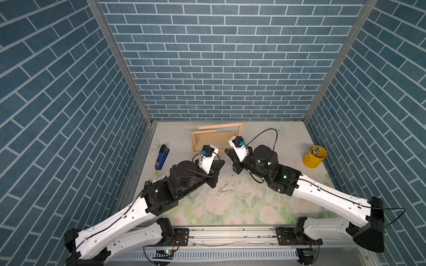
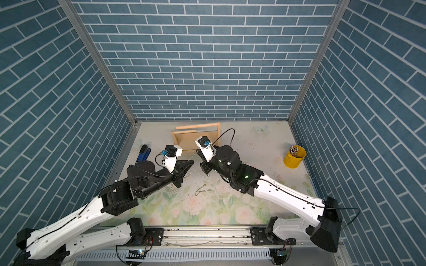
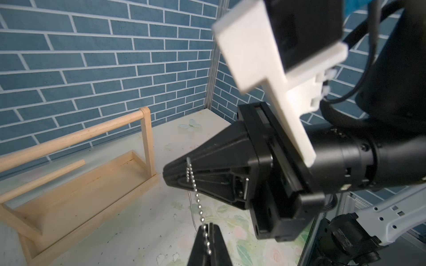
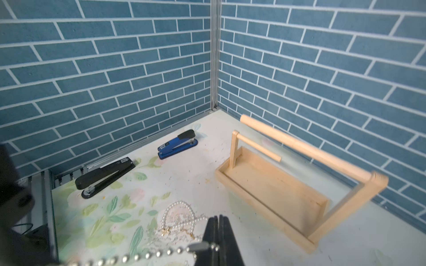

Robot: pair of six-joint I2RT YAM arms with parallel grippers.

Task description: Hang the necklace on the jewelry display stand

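The beaded silver necklace spans the gap between my two grippers, clear of the table. In the left wrist view, my left gripper is shut, with the chain running between its fingers. My right gripper is shut on the other end, where a small metal end piece sits at its fingertips; from there the beads run off to the left. A thin strand hangs below the right fingertips in the left wrist view. Behind both grippers stands the wooden display stand, with a long high bar and a short lower peg.
A pearl bracelet and other thin jewelry lie on the table below the grippers. A blue stapler and a black stapler rest at the left. A yellow cup stands far right. Table right of the stand is clear as far as the yellow cup.
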